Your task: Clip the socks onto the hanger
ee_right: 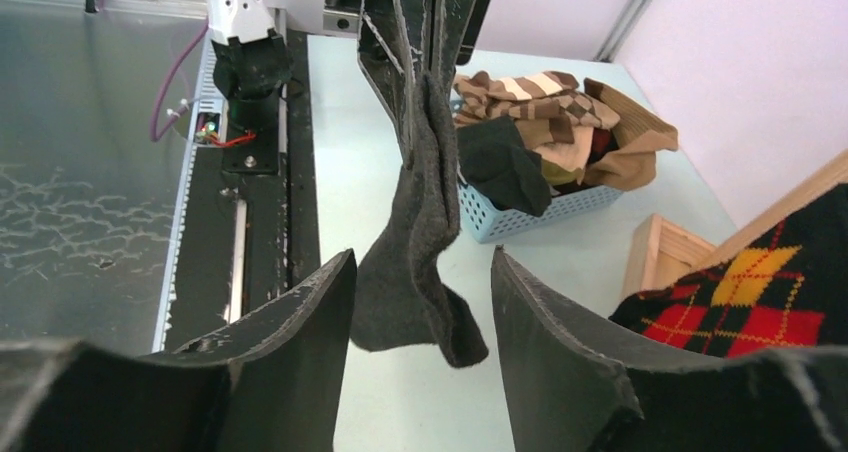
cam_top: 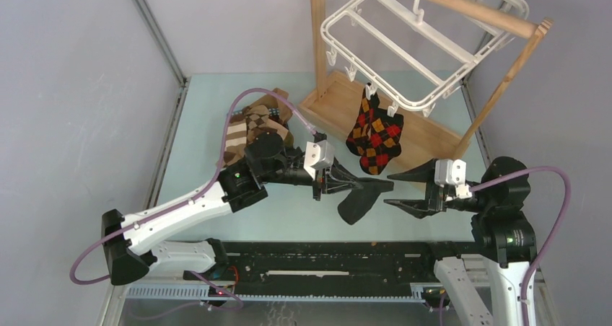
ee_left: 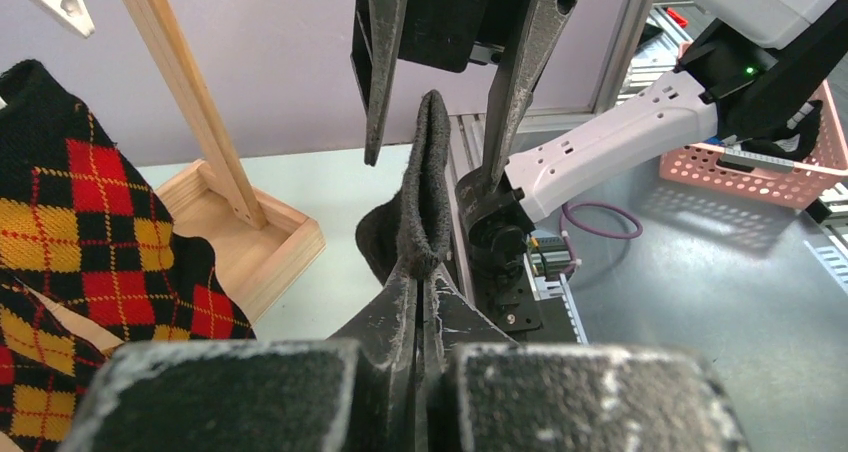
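A dark grey sock (cam_top: 359, 203) dangles over the table, held by my shut left gripper at its tips. My right gripper stands open just beside it, the sock between but apart from its fingers in the right wrist view. A pair of argyle socks (cam_top: 374, 135) in black, red and mustard hangs from clips of the white hanger (cam_top: 404, 59), which is on a wooden rail at the upper right of the top view.
A blue basket (ee_right: 530, 212) of mixed socks stands at the back left. The wooden rack base (cam_top: 418, 142) lies under the hanger. The front of the table is clear.
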